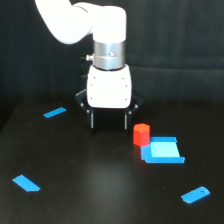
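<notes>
A small red block [142, 134] stands upright on the dark table, right of the middle of the view. Touching or just right of it, from this angle, is a light blue square [165, 149] framed by darker blue tape [176, 159]. My gripper [109, 123] points down to the left of the block. Its two dark fingers are spread apart, and nothing shows between them. How high the fingertips are above the table is hard to judge.
Strips of blue tape lie on the table at the left [26, 184], the back left [55, 112] and the front right [195, 195]. The front middle of the table is bare. A dark curtain [180, 60] hangs behind.
</notes>
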